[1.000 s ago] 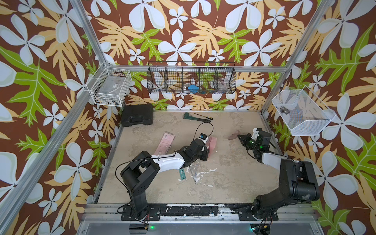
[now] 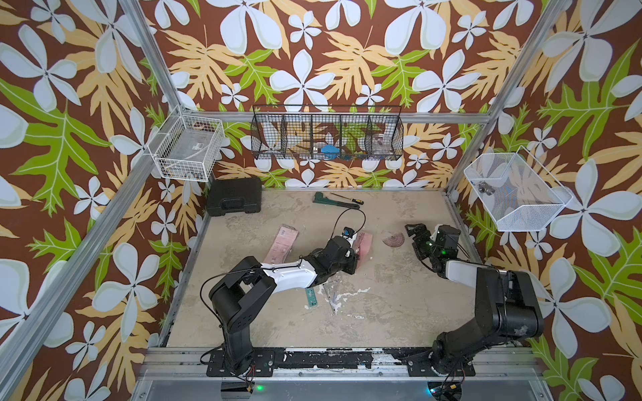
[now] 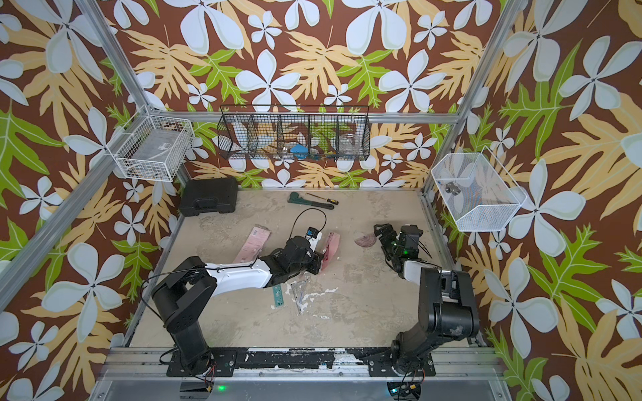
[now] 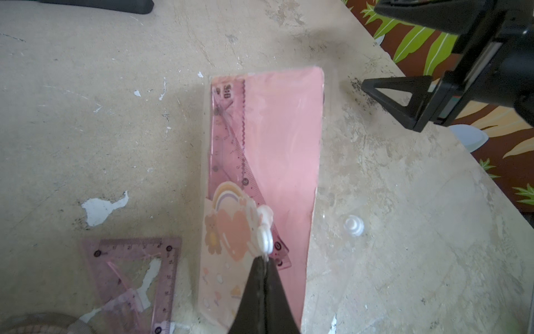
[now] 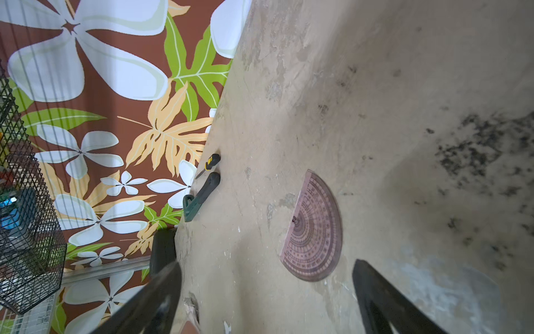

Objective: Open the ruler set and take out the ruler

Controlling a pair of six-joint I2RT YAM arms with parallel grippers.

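Note:
A pink ruler pouch (image 4: 283, 144) with a clear ruler piece (image 4: 233, 139) inside is held up at my left gripper's fingertips. The left fingers are shut, and the pouch's printed front film bunches up at their tips. A clear snap button (image 4: 353, 225) shows on the flap spread to the right. A pinkish protractor (image 5: 314, 228) rests flat on the table, apart from my right gripper, which stands open and empty. Seen from above, the right gripper (image 2: 413, 235) is just right of the protractor (image 2: 393, 239).
A second pink item (image 2: 281, 244), a green ruler (image 2: 311, 297) and a clear set square (image 4: 133, 278) lie left and front of the pouch. At the back are a black case (image 2: 234, 195) and a green-headed tool (image 2: 334, 201). Front right table is free.
The protractor was tilted at my right gripper's tips; now it lies flat, released. The right gripper has moved slightly left. The left arm has barely moved.

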